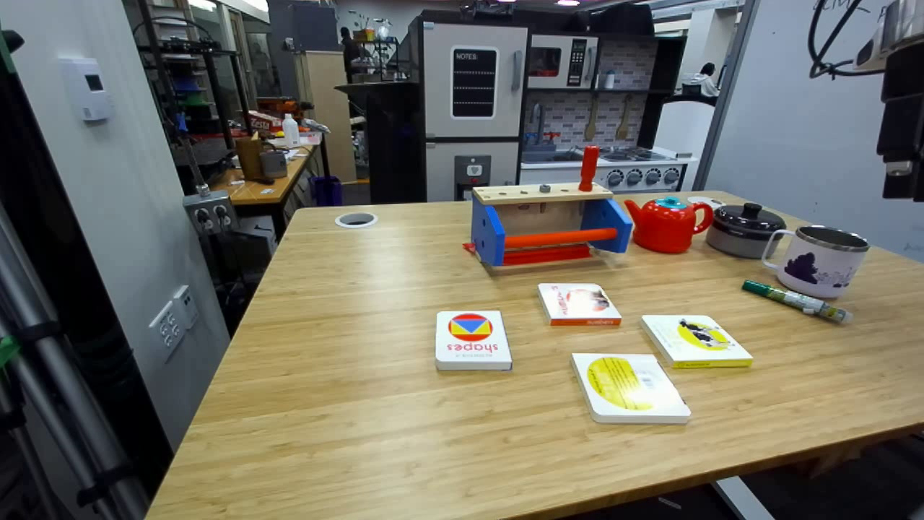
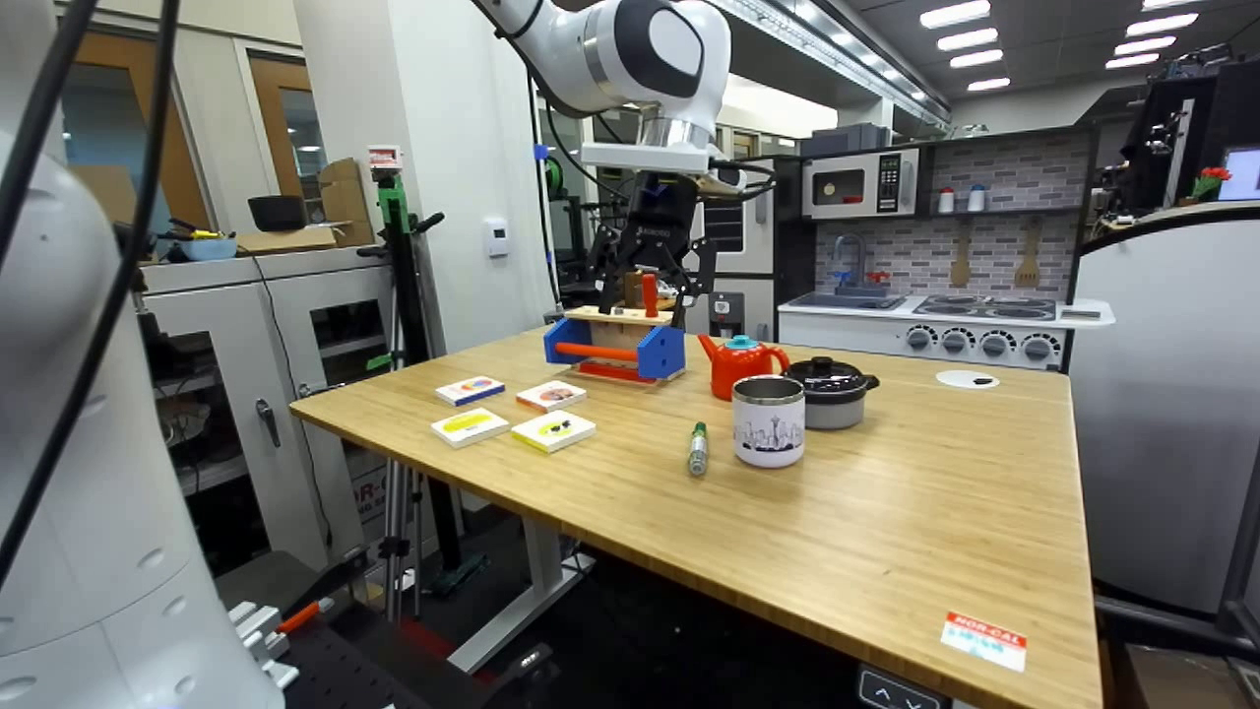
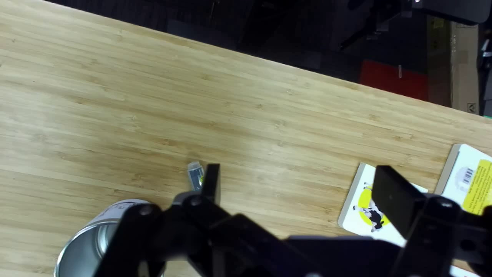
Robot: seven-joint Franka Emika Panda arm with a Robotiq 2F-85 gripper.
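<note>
My gripper is open above the table, its two fingers wide apart and nothing held between them. Below it in the wrist view, the tip of a green marker (image 3: pixel 195 174) shows beside one finger, the rest covered. A white mug (image 3: pixel 87 247) is partly hidden at lower left; the cow book (image 3: pixel 369 212) lies under the other finger. In exterior view 1 the whole marker (image 1: pixel 797 300) lies in front of the mug (image 1: pixel 823 264). The shapes book (image 1: pixel 473 341), the numbers book (image 1: pixel 580 305) and a face-down book (image 1: pixel 630 388) lie flat nearby.
Behind the books stands a blue and red toy workbench (image 1: pixel 550 221). Beside it are a red teapot (image 1: pixel 667 227) and a grey lidded pot (image 1: pixel 746 232). Bare wood stretches across the left of the table (image 1: pixel 320 347) in exterior view 1.
</note>
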